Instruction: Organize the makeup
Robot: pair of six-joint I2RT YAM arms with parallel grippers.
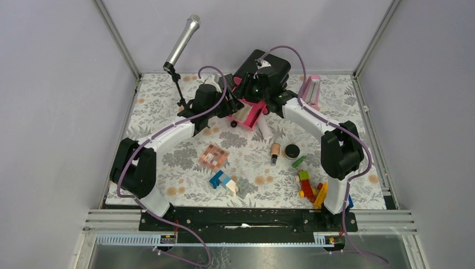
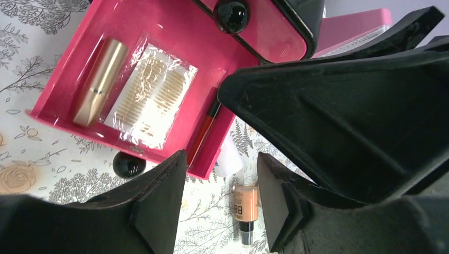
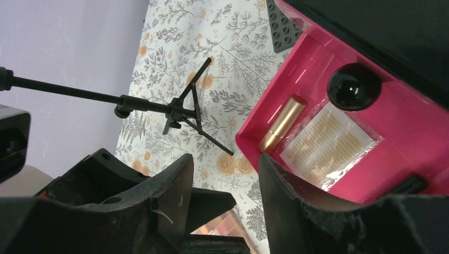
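Note:
A pink drawer [image 2: 58,79] is pulled out of the black makeup box [image 1: 263,64]. Inside it lie a gold brush or tube [image 2: 103,76], a clear packet of pale strips [image 2: 153,98] and a dark-and-red pencil [image 2: 204,132]. Over the drawer's left front, my left gripper is open, nothing between its fingers. My right gripper, also open and empty, hangs close beside it over the drawer area. A square palette of peach-brown shades [image 1: 213,157] is in front of the drawer, blurred; whether it touches the table is unclear.
A white tube [image 1: 264,128], foundation bottle [image 1: 275,150], round jar [image 1: 292,151] and green piece [image 1: 298,161] lie right of centre. Toy blocks [image 1: 227,182] and a toy vehicle [image 1: 306,185] are in front. A microphone stand [image 3: 177,110] rises at back left.

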